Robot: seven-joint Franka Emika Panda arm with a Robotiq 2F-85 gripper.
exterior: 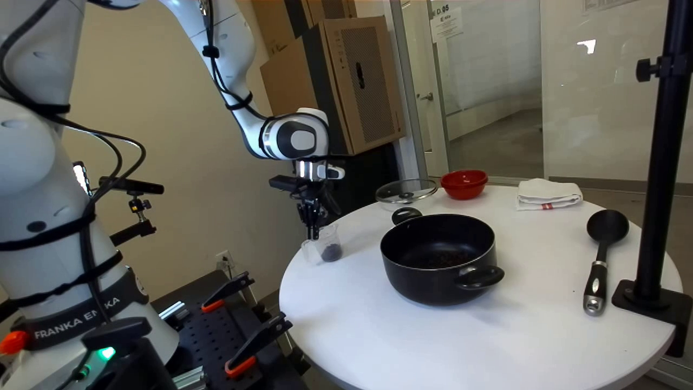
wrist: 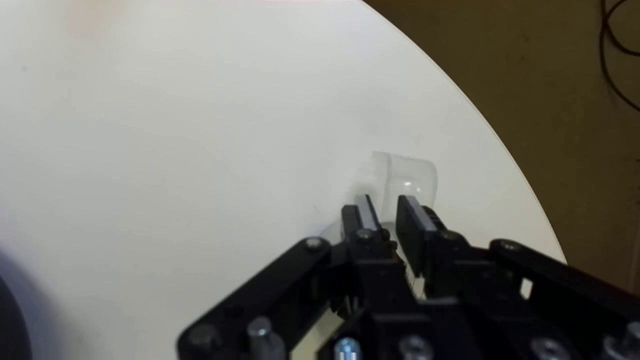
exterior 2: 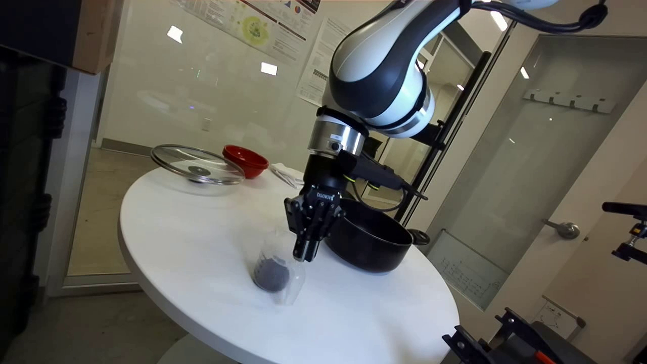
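Observation:
A clear measuring cup [exterior: 312,251] with dark contents [exterior: 332,252] is at the table's left edge. It stands upright, its dark contents at the bottom. My gripper [exterior 2: 305,251] points down right beside the cup [exterior 2: 285,294]. In the wrist view my gripper stands partly open, a narrow gap between its fingers. Clear plastic of the cup [wrist: 414,177] shows just beyond the fingertips, and the rest is hidden beneath the gripper. The black pot [exterior: 438,283] holds some small dark bits at its bottom.
A glass lid [exterior: 407,190] and red bowls [exterior: 464,185] are at the back, with a folded white towel [exterior: 549,194] to their right. A black ladle [exterior: 604,250] lies near a black post [exterior: 656,162]. The table's front is clear.

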